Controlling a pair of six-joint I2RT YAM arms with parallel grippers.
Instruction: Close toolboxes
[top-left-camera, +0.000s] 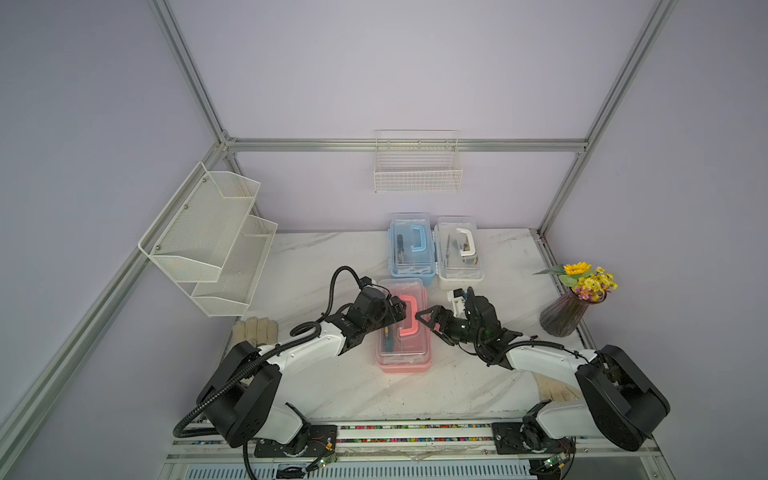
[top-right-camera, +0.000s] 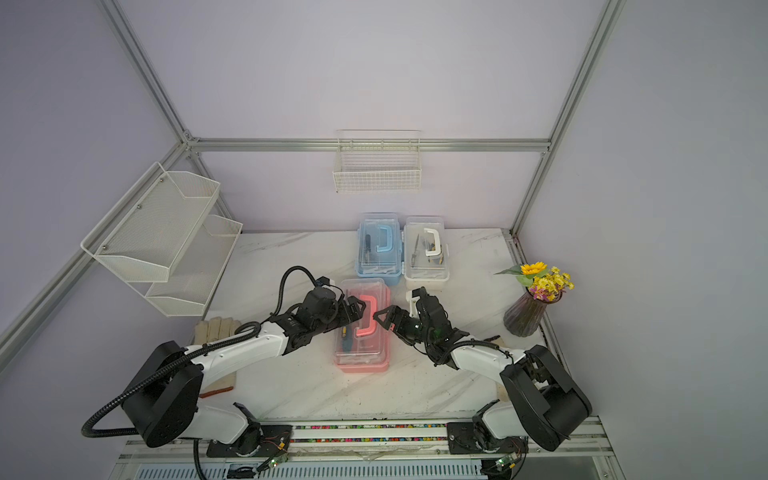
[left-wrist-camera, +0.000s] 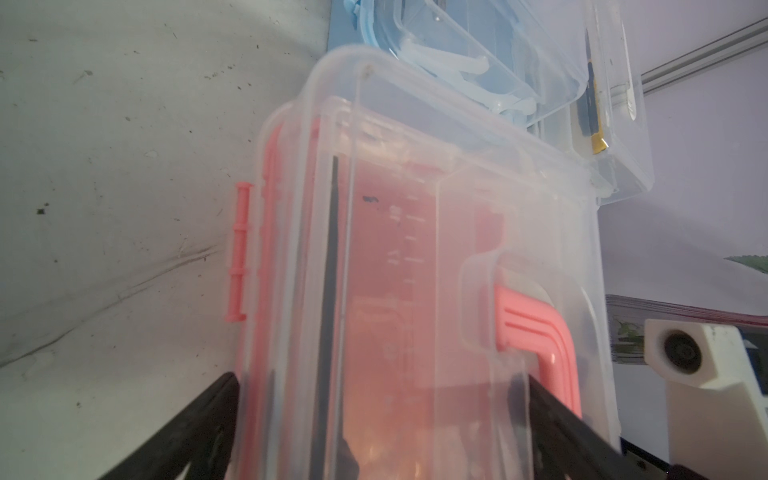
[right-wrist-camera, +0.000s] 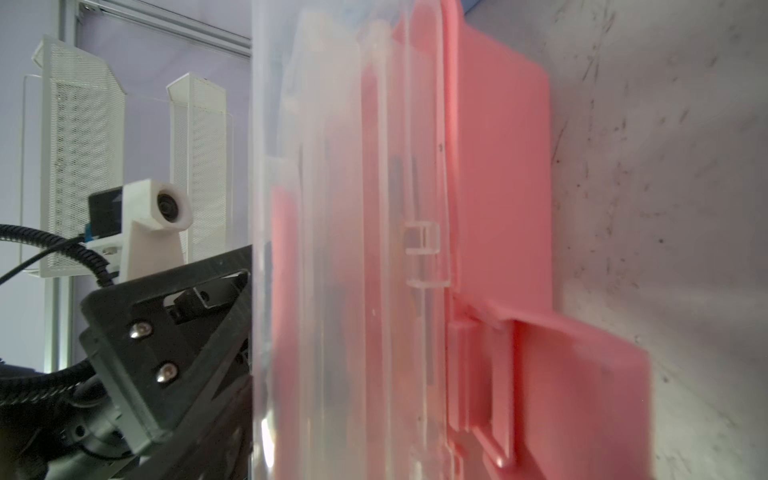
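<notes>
The pink toolbox (top-left-camera: 403, 364) stands at mid-table with its clear lid (left-wrist-camera: 384, 240) down over the pink base (right-wrist-camera: 504, 168). On its right side a pink latch (right-wrist-camera: 584, 384) sticks outward from the wall, away from the lid's clear catch. My left gripper (top-left-camera: 397, 309) is over the lid, its fingers (left-wrist-camera: 196, 436) spread wide with no grip on anything. At the box's right edge, near the pink handle (top-left-camera: 410, 316), my right gripper (top-left-camera: 425, 318) stands open. Its fingertips do not show in the right wrist view.
Behind stand a blue toolbox (top-left-camera: 411, 248) and a white toolbox (top-left-camera: 460, 252) side by side, lids down. A flower vase (top-left-camera: 565, 312) is at the right edge; a glove (top-left-camera: 256, 329) lies at left. Table room is free on both sides.
</notes>
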